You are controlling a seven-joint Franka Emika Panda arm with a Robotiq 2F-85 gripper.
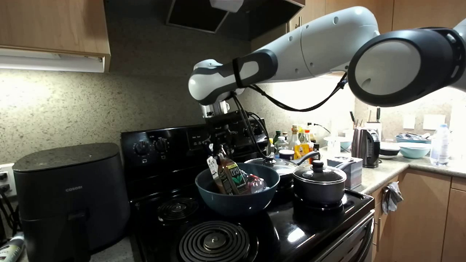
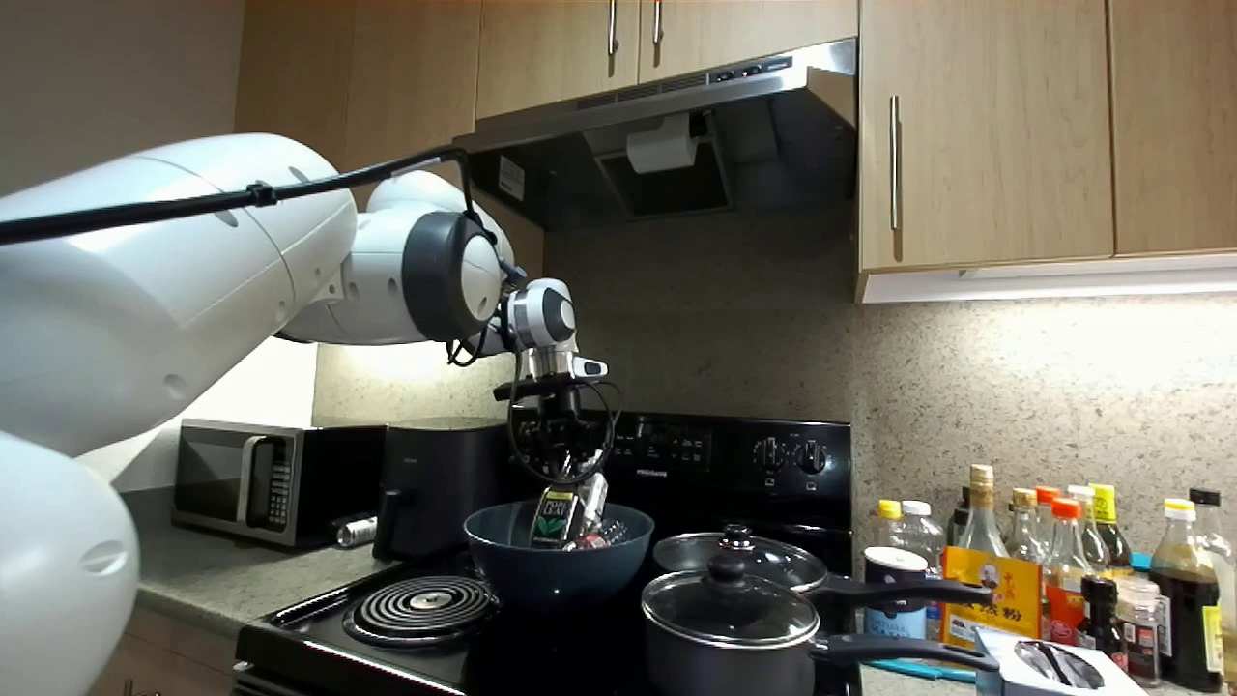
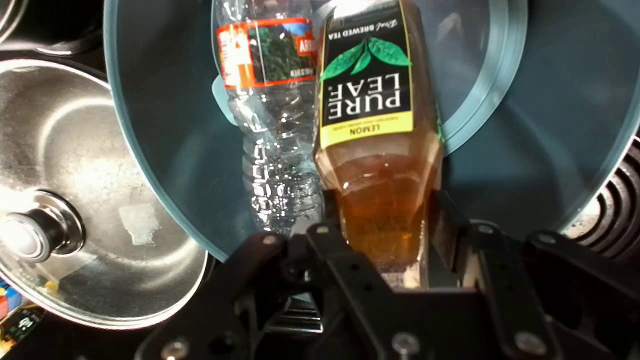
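Observation:
A Pure Leaf lemon tea bottle (image 3: 375,174) leans in the blue-grey bowl (image 3: 498,180), its label facing the wrist camera. My gripper is shut on its narrower end, with one finger on each side. Beside it in the bowl lies a clear plastic water bottle (image 3: 273,114) with a red-edged label. From exterior view 1, my gripper (image 1: 218,150) points down over the bowl (image 1: 238,201), and the tea bottle (image 1: 234,177) slants against the inside. Another item with a white label (image 1: 213,166) shows next to it; its body is mostly hidden.
The bowl sits on the black stove. Two lidded pans, a saucepan (image 1: 319,185) and a glass-lidded pan (image 2: 742,557), stand close beside it. A black air fryer (image 1: 72,196) is across the stove. The front coil burner (image 1: 214,240) is bare. The range hood (image 2: 661,128) hangs above.

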